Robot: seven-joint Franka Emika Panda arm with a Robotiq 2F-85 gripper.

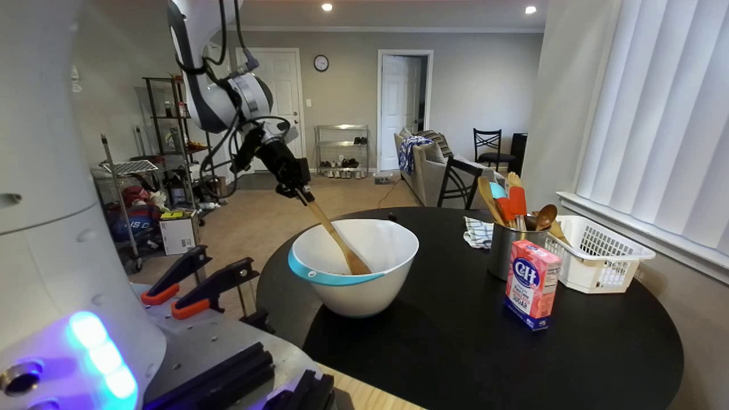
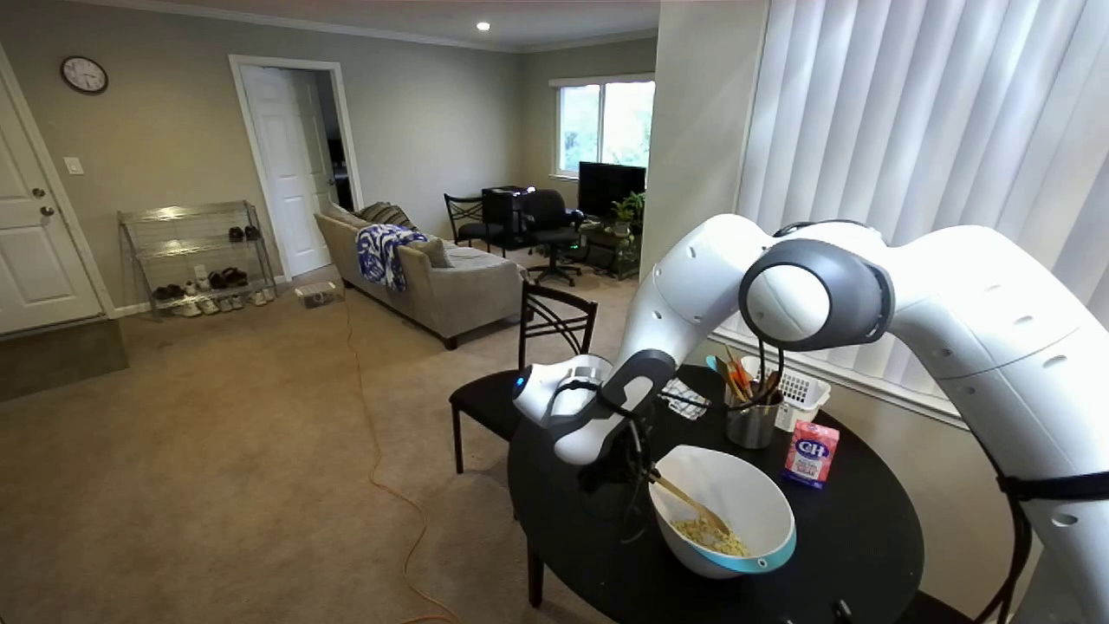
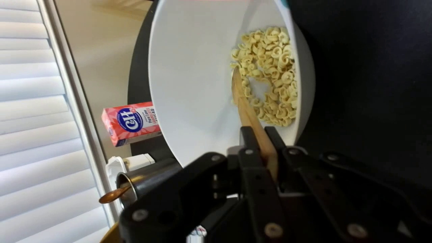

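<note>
My gripper is shut on the handle of a wooden spoon (image 3: 250,111). The spoon slants down into a white bowl (image 1: 383,290) with a turquoise rim section, and the bowl stands on the black table. In the wrist view the spoon's tip touches the edge of a heap of small ring-shaped pasta or cereal (image 3: 275,60) lying along one side of the bowl's bottom. A small bare patch shows within the heap. In exterior view 1 the gripper (image 1: 305,197) is above and left of the bowl's rim, outside it.
On the black table (image 1: 437,362), right of the bowl, stand a pink sugar box (image 1: 532,283), a metal utensil holder (image 1: 503,253) and a white basket (image 1: 601,263). A checkered cloth (image 1: 478,233) lies behind them. The table's front is clear.
</note>
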